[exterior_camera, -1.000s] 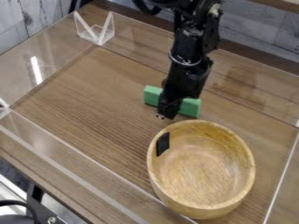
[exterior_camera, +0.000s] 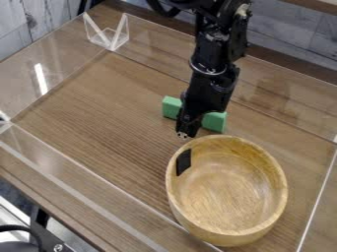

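A black arm reaches down from the top centre, its gripper low over a green block that lies on the wooden table. The fingertips are at the block's front side, hiding part of it. The gripper looks shut; whether anything is between its fingers is hard to see. Just in front sits a large beige round bowl with a dark patch on its left rim.
The wooden table is clear on the left and to the right of the arm. A clear plastic object stands at the back left. Dark cables lie at the bottom-left edge.
The arm has shifted slightly left, its lower part now a little more over the block's middle and left. The block and bowl look unmoved.
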